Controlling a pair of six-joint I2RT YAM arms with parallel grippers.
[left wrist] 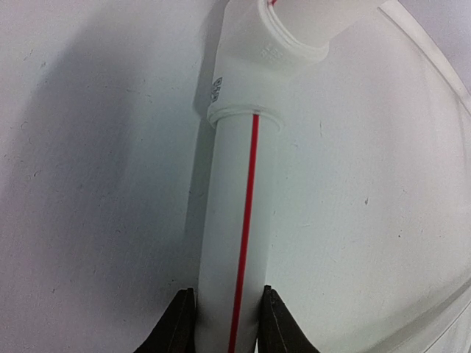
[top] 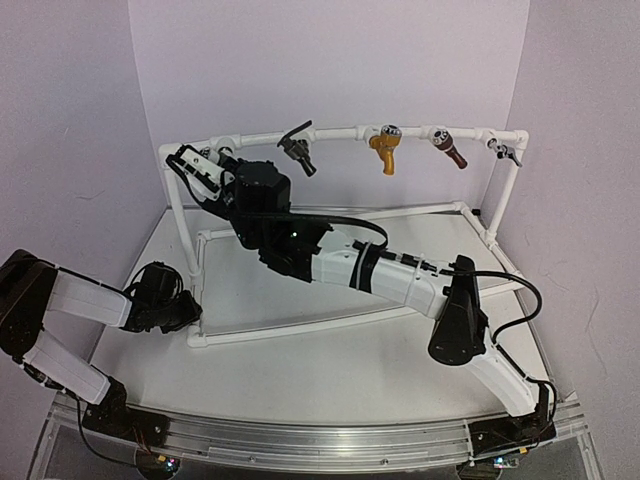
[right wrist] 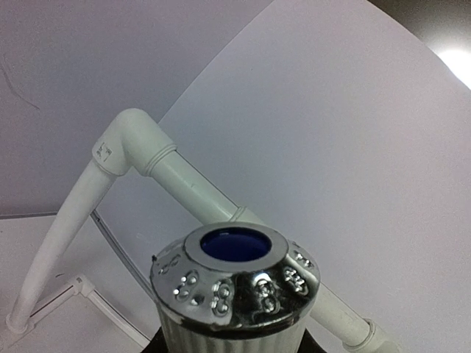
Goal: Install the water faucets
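Note:
A chrome faucet knob with a blue cap (right wrist: pixel 235 244) fills the lower middle of the right wrist view. My right gripper is shut on it, a dark finger showing at either side; its fingers are mostly cut off below. Overhead, that arm reaches across to the upper rail's left end, its hand hiding most of the faucet. A white pipe with a red stripe (left wrist: pixel 237 213) runs between the fingers of my left gripper, which is shut on it close below a fitting (left wrist: pixel 254 81). From above, this hand sits low at the frame's left front corner.
Along the white upper rail (top: pixel 345 134) hang a dark green faucet (top: pixel 297 150), a yellow one (top: pixel 386 152), a reddish-brown one (top: pixel 452 150) and a silver one (top: pixel 505 152). The right arm spans the middle of the frame. Bare floor (top: pixel 300 385) lies in front.

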